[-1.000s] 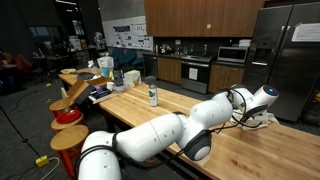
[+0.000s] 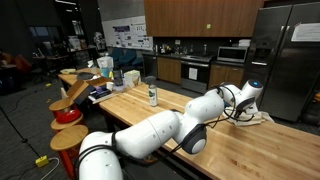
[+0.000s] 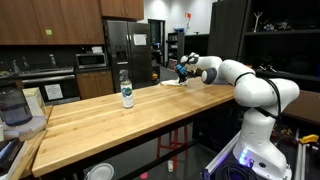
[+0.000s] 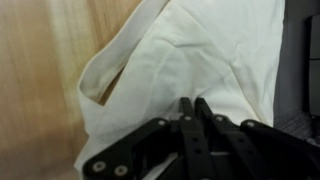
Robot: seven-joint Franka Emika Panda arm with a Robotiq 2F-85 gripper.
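Observation:
A white cloth (image 4: 190,60) lies loosely folded on the wooden table (image 4: 30,75), with a strap-like loop along its left side in the wrist view. My gripper is over the cloth, its dark fingertips close together against the fabric. Whether any fold is pinched between them cannot be made out. In exterior view 1 the gripper (image 2: 231,112) points down at the far part of the table, and the cloth (image 2: 262,118) shows beside and behind it. From exterior view 2 the gripper is small and distant.
A bottle (image 2: 152,92) stands on the table, well away from the gripper; the same bottle (image 3: 126,88) appears in exterior view 2. Much of the tabletop (image 3: 90,125) is bare. A dark refrigerator (image 2: 287,60) stands behind the table's far end.
Over the last second my wrist has shifted left in exterior view 1, bringing the gripper to the left part of the cloth.

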